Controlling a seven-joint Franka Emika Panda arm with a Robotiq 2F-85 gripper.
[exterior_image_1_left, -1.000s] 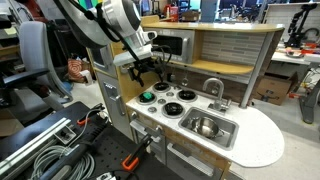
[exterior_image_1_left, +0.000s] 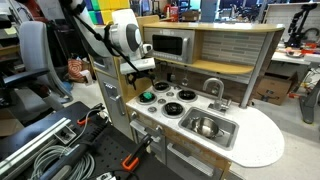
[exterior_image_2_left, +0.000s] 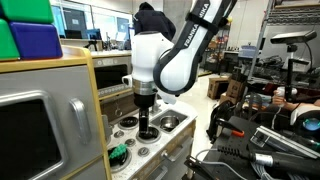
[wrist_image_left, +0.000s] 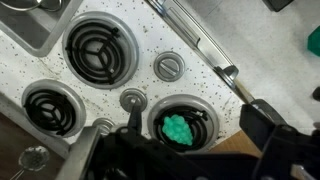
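A crumpled green object (wrist_image_left: 177, 129) lies on a dark coil burner, and it shows too on the stove in exterior view 1 (exterior_image_1_left: 147, 96) and exterior view 2 (exterior_image_2_left: 119, 153). My gripper is open, its dark fingers wide apart at the bottom of the wrist view. The green object appears between them there, but the side views put the gripper (exterior_image_1_left: 140, 70) well above the stovetop. Nothing is held. In exterior view 2 the gripper (exterior_image_2_left: 142, 104) hangs above the stove, near the microwave.
More coil burners (wrist_image_left: 101, 51) and several knobs (wrist_image_left: 168, 66) surround it. The sink (exterior_image_1_left: 205, 128) and faucet (exterior_image_1_left: 220, 98) are farther right. A microwave (exterior_image_1_left: 174, 46) and a shelf (exterior_image_1_left: 225, 67) stand behind. Free counter (exterior_image_1_left: 258, 140) lies at the far right.
The arm and gripper have turned and shifted down toward the stove in exterior view 1. The green object has stayed on its burner.
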